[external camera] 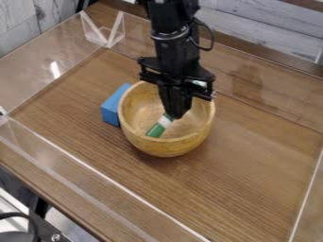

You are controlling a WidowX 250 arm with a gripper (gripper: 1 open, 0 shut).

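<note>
A wooden bowl (187, 139) sits mid-table with a green and white stick (161, 126) lying inside. My dark gripper (176, 99) hangs over the back half of the bowl, its tips low over or inside it and partly hiding the interior. Whether anything is between its fingers cannot be made out.
A blue block (112, 102) stands against the bowl's left side. The wooden table (240, 180) is clear to the right and front. A white wall runs along the back, and clear panels edge the left.
</note>
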